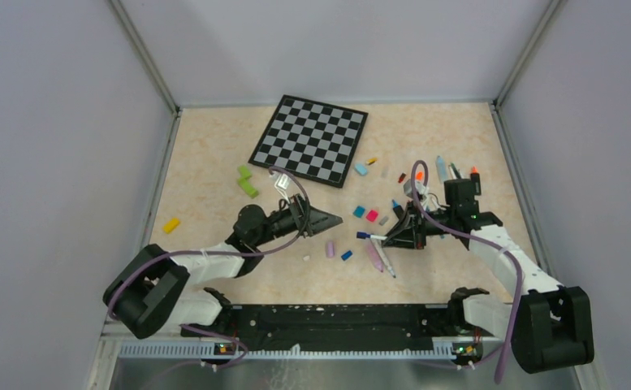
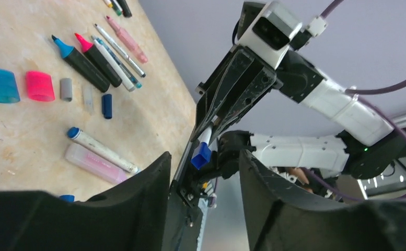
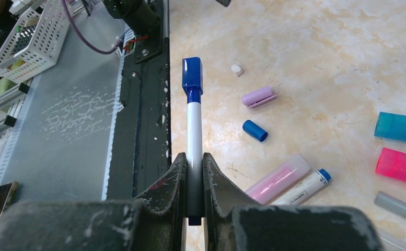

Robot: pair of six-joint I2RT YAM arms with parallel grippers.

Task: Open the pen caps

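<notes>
My right gripper is shut on the white barrel of a marker (image 3: 194, 128), held up off the table. At the marker's free end sits a blue cap (image 3: 192, 73), with a narrower blue collar between it and the barrel. Whether that cap has loosened cannot be told. In the top view the marker points left, toward my left gripper (image 1: 336, 219), which is apart from it. The left wrist view shows the left fingers (image 2: 151, 188) open with nothing between them, and the blue cap (image 2: 201, 156) beyond their tips.
Several uncapped pens, including a blue highlighter (image 2: 80, 64), lie on the table. Loose caps lie about: a pink cap (image 3: 399, 165), a purple cap (image 3: 258, 97), a small blue cap (image 3: 255, 130). A capped marker (image 3: 305, 187) and a pink pen (image 3: 280, 178) rest below. A chessboard (image 1: 310, 140) stands behind.
</notes>
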